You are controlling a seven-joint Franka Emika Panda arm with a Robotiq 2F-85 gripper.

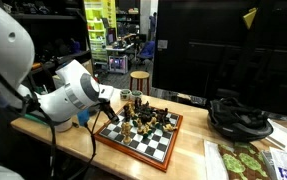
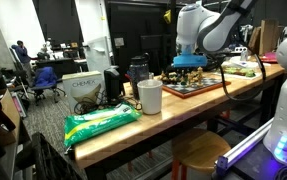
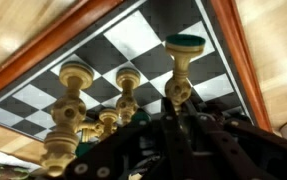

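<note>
A light wooden chess piece with a dark green base (image 3: 183,68) is between the fingers of my gripper, its base turned toward the wrist camera. The gripper is shut on it, over one edge of the checkered board (image 3: 135,36). Nearby on the board stand other light pieces: a tall one (image 3: 60,150), another tall one (image 3: 75,82) and a smaller one (image 3: 128,82). In exterior view 1 the gripper is small and dark at the board's left side. The held piece cannot be made out there.
Several light and dark pieces crowd the board (image 1: 153,152) on the wooden table. A black bag (image 1: 240,118) lies to the right. In exterior view 2, a white cup (image 2: 150,97), a dark canister (image 2: 139,70) and a green bag (image 2: 101,124) stand or lie along the table.
</note>
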